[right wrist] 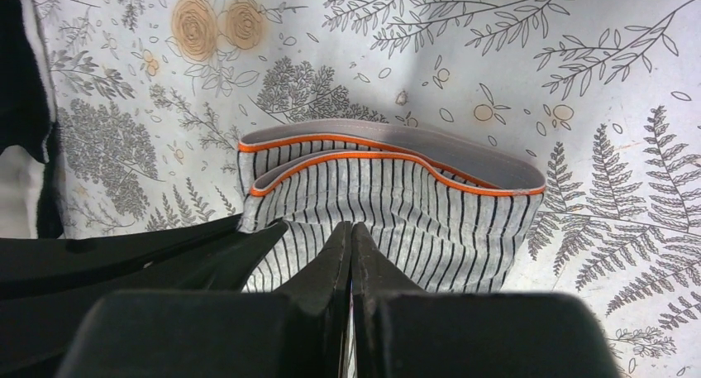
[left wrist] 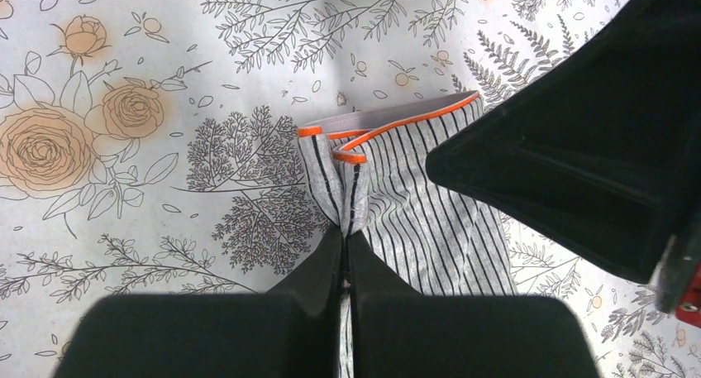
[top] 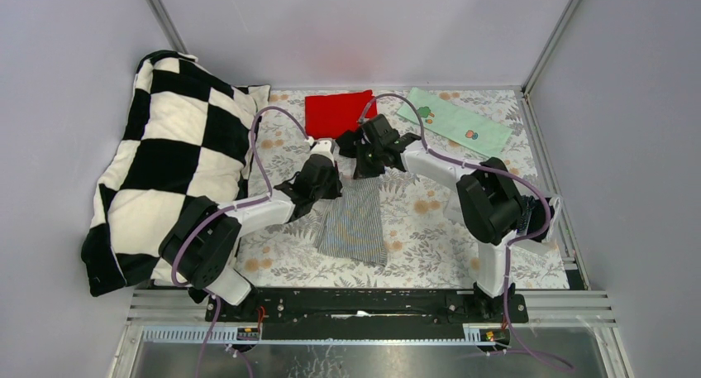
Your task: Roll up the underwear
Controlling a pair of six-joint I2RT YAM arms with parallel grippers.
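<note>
The underwear, grey with dark stripes, lies flat at the middle of the table. Its orange-edged waistband faces the far side. At the left end of that waistband, my left gripper is shut on a pinched fold of the cloth. My right gripper is also shut, its tips over the striped cloth just below the waistband; nothing shows between them. In the left wrist view the right gripper's dark tip covers part of the fabric.
Behind lie a folded red cloth, a black item and a green cloth. A checkered cushion fills the left side. A container with dark cloths stands at the right, partly behind my right arm.
</note>
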